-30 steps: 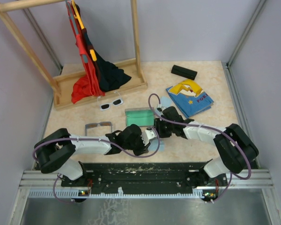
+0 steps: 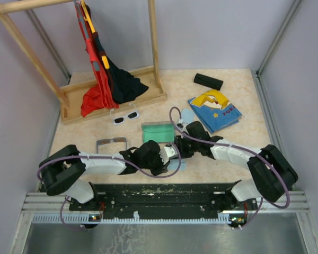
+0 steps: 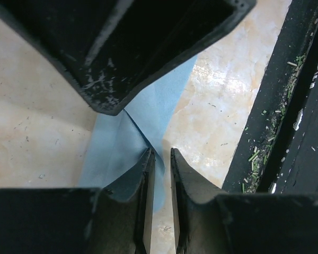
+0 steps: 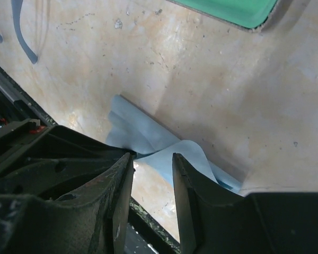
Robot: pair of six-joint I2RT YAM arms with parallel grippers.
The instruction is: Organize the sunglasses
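A light blue cloth [image 3: 122,143] lies folded on the table, bunched under both grippers. Over its edge, my left gripper is narrowly open, with a slim gap between the fingers; no firm hold on the cloth shows. On the other side, my right gripper stands open above the same cloth [image 4: 185,156]. White-framed sunglasses [image 2: 118,120] with dark lenses rest near the rack. A second pair of sunglasses [image 2: 111,141], grey-framed with brownish lenses, lies at the left. Behind the grippers sits an open green-lined case [image 2: 158,133].
A black case [image 2: 208,81] and a blue-and-yellow bag [image 2: 214,109] lie at the back right. Another pale blue cloth [image 2: 187,116] is just beyond the right gripper. A wooden rack [image 2: 153,47] with hanging clothes fills the back left. The table's right side is mostly clear.
The right arm has shifted slightly toward the front and right, its gripper coming a little higher over the cloth. In the top view the left arm, sunglasses and cases look unmoved.
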